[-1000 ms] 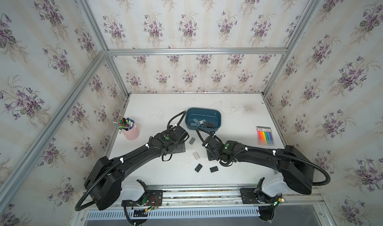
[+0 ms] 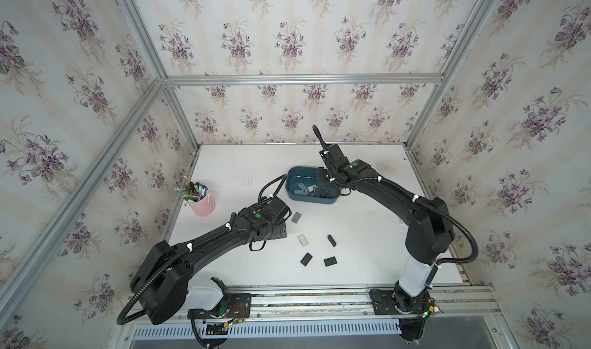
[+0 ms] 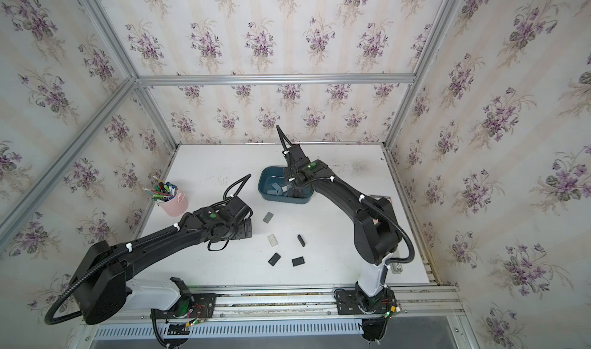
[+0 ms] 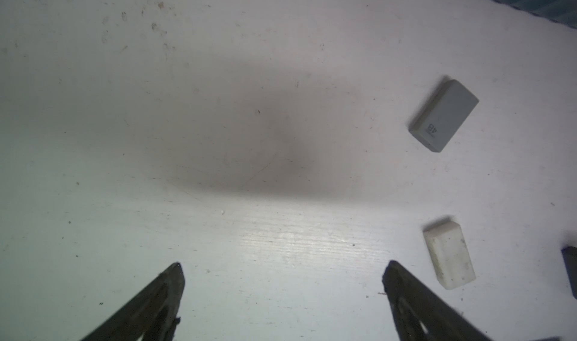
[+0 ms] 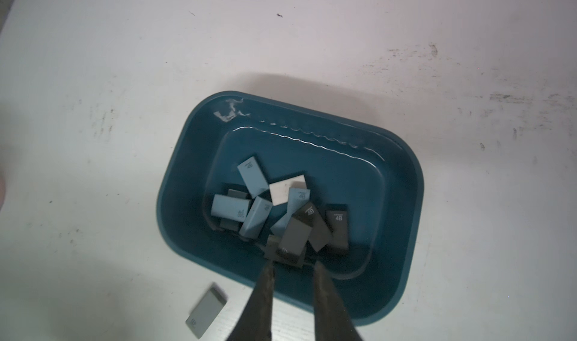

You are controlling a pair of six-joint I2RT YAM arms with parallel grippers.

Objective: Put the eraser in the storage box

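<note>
The blue storage box (image 5: 384, 178) holds several grey, black and white erasers. My right gripper hangs over its near side; its fingers stand slightly apart at the bottom of the right wrist view, and whatever may be between them is hard to make out. My left gripper is open over the table, nothing between its fingers. Loose on the table lie a grey eraser (image 4: 443, 115), a white eraser (image 4: 449, 253) and several black ones (image 2: 330, 261).
A pink pen cup (image 2: 202, 204) stands at the left edge. A pack of coloured markers at the right is largely hidden by my right arm. The back of the table is clear.
My right arm has risen and moved back from the front of the table to over the storage box. The left arm has barely moved.
</note>
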